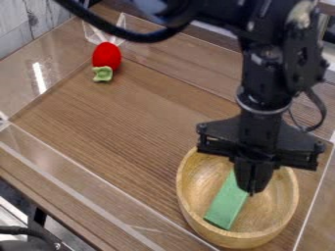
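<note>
My gripper (pixel 257 157) hangs over a tan round bowl (pixel 210 218) at the lower right of the camera view. A green flat block (pixel 228 204) lies in the bowl below it, partly hidden by the dark gripper body. The fingertips are hard to make out against the bowl, and nothing shows held between them.
A red object (pixel 108 57) with a small green part sits at the upper left of the wooden table (pixel 98 142). The middle and left of the table are clear.
</note>
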